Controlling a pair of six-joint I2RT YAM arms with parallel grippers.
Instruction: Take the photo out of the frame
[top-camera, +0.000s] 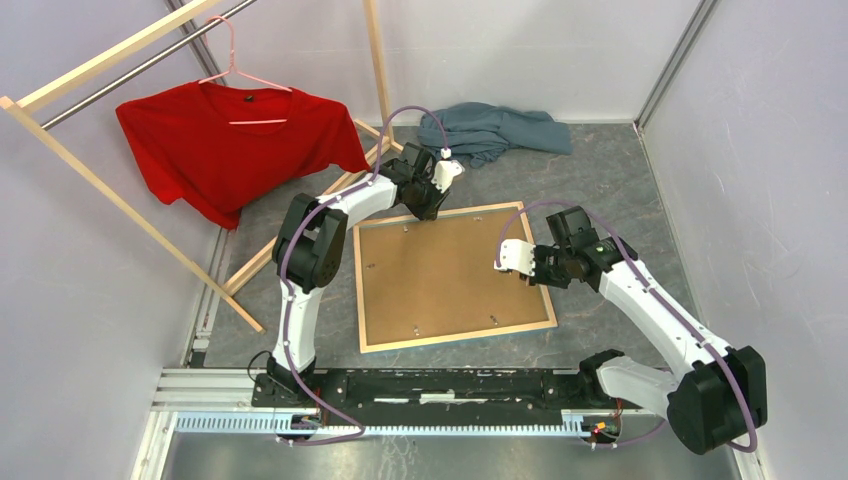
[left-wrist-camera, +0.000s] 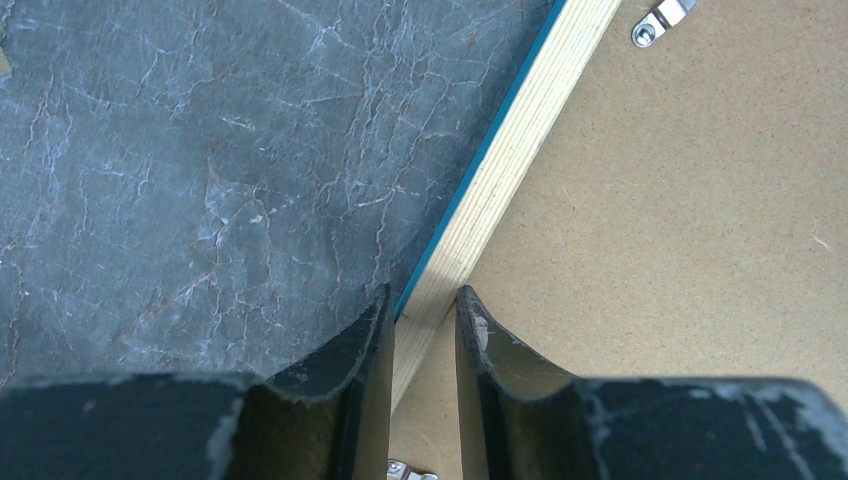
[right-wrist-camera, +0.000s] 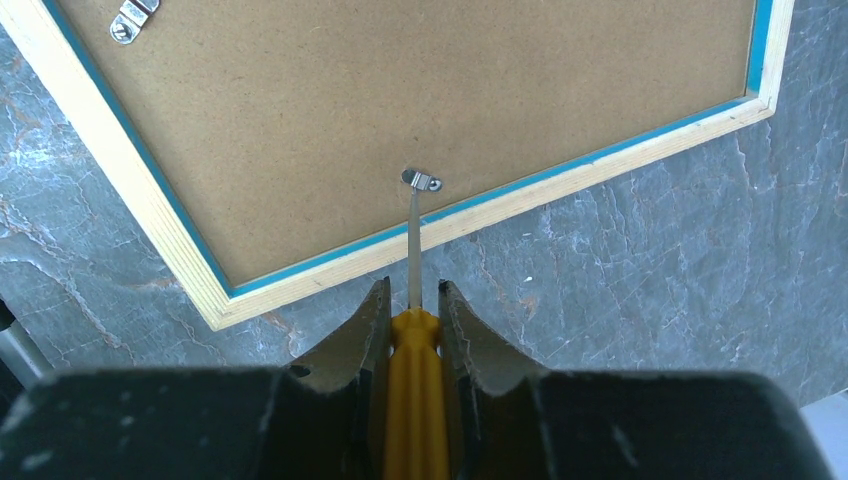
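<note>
The picture frame lies face down on the grey floor, its pale wooden rim around a brown backing board; the photo itself is hidden. My left gripper is shut on the far side of the rim, one finger outside and one inside. In the right wrist view my right gripper is shut on a screwdriver, gripping its yellow handle. The thin screwdriver blade crosses the rim, and its tip meets or nearly meets a metal clip that lies at a slant near the frame's edge.
More metal clips, such as one clip at a neighbouring side, sit around the board. A red shirt hangs on a wooden rack at the left. Behind the frame lies a crumpled blue-grey cloth. Floor right of the frame is bare.
</note>
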